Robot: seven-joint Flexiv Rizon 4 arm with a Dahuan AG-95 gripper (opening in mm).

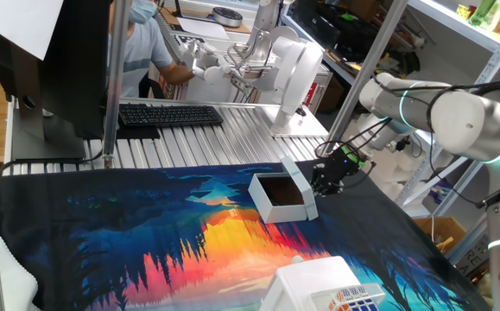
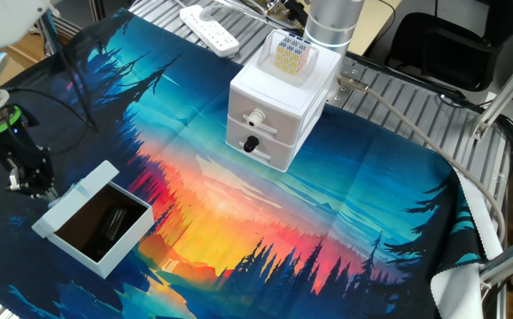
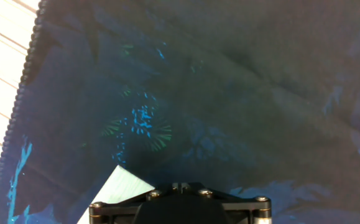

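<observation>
A light grey box [image 1: 284, 212] sits on the printed cloth, its top uncovered and its inside dark. Its lid [image 1: 300, 188] stands tilted along the box side nearest the arm; in exterior view 2 the lid [image 2: 77, 197] slants over that edge. My gripper [image 1: 317, 187] is low on the lid's outer side, very close to it; whether they touch cannot be made out. In the wrist view the gripper is shut, its fingertips together with nothing visible between them. A pale corner, apparently of the lid [image 3: 119, 190], shows just left of the fingers.
A white drawer unit [image 2: 274, 115] with a clear holder [image 2: 290, 58] on top stands on the cloth away from the box. A power strip [image 2: 209, 31] lies behind it. The middle of the cloth [image 2: 229, 221] is clear.
</observation>
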